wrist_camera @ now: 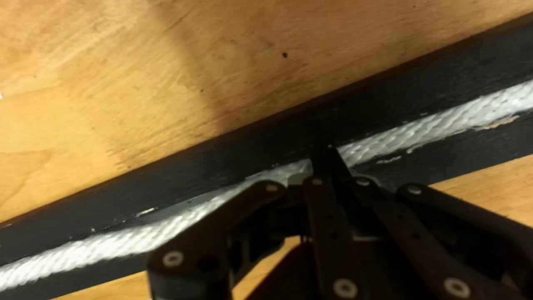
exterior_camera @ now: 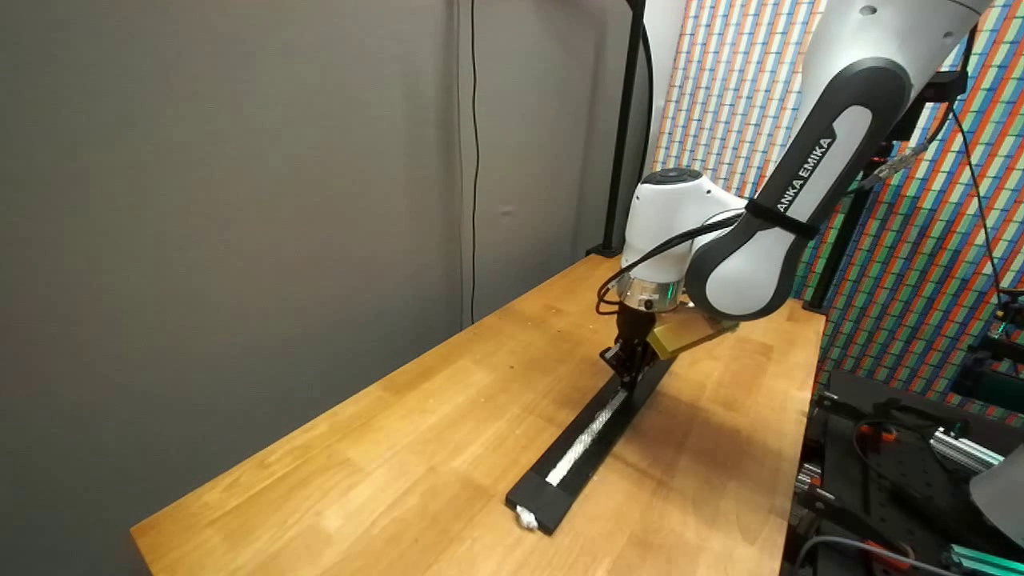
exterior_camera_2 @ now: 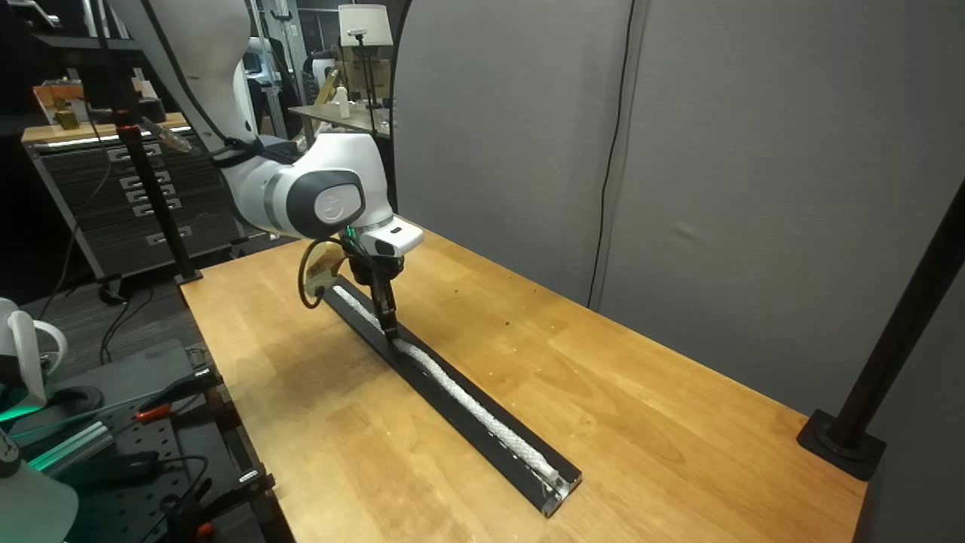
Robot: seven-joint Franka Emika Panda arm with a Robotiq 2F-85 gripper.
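A white braided rope [exterior_camera_2: 476, 412] lies along the groove of a long black channel [exterior_camera: 534, 485] on the wooden table. From the wrist view, the rope [wrist_camera: 120, 242] runs lengthwise along the view, along the channel [wrist_camera: 200, 162], passing under my fingers. My gripper points down at the middle of the rope with its fingertips together. In exterior view 2 the gripper [exterior_camera_2: 390, 335] meets the rope's line partway along the channel. No rope shows between the fingers; the tips hide the spot just beneath them.
The wooden table [exterior_camera: 403, 442] is bare on both sides of the channel. Black posts [exterior_camera_2: 850, 407] stand at its edges, and a grey wall [exterior_camera: 240, 192] borders one long side. A dark cart with tools [exterior_camera_2: 136, 452] stands beside the other side.
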